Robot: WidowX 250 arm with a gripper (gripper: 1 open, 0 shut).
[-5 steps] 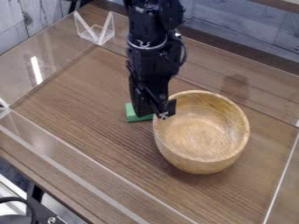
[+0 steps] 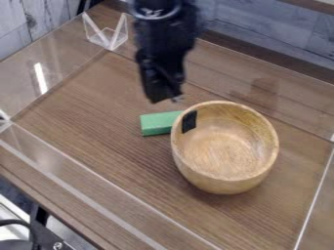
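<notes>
The dark, blurred gripper (image 2: pixel 167 76) hangs above the table behind the bowl, toward the back; its fingers are too blurred to show whether they are open or shut. A round wooden bowl (image 2: pixel 225 160) sits on the right half of the table, with a black patch at its left rim. A flat green block (image 2: pixel 156 124) lies just left of the bowl.
The wooden table (image 2: pixel 92 127) is clear across the left and front. Clear plastic pieces (image 2: pixel 104 29) stand at the back left. A black cable (image 2: pixel 14 225) is at the lower left corner.
The gripper has risen and moved back, away from the bowl and green block, uncovering more of both. The bowl and block appear unmoved.
</notes>
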